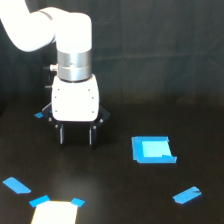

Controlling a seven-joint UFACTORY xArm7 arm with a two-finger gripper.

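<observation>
On the left side of the view, my white gripper [77, 139] points down above the dark table. Its two dark fingers stand well apart, so it is open, and no object shows between them. The fingertips blend into the black background, and their height over the table is hard to judge. To the right, clear of the gripper, lies a pale blue square [155, 149] framed by blue tape [136, 150]. Near the bottom edge is a cream-white piece [54, 213], partly cut off by the frame, with blue tape at its upper corners.
Loose blue tape strips lie at the left [16, 185] and lower right [187, 195]. Another small blue bit [39, 115] shows behind the gripper, at the left. The dark table between the gripper and the taped square looks bare.
</observation>
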